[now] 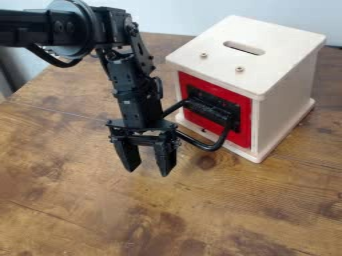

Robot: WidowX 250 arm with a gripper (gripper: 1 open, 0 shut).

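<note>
My black gripper (146,152) hangs point-down in the middle left of the camera view, its two fingers apart with nothing visible between them. To its right stands a light wooden box (281,110) with a slot on its top and a red front panel (195,115). A black fitting (211,112) is on the panel, with a black tubular loop (217,141) running from it toward my gripper; whether the loop touches the gripper I cannot tell.
The brown wooden table (80,210) is clear in the foreground and at the left. A pale wall is behind the table's back edge at upper left.
</note>
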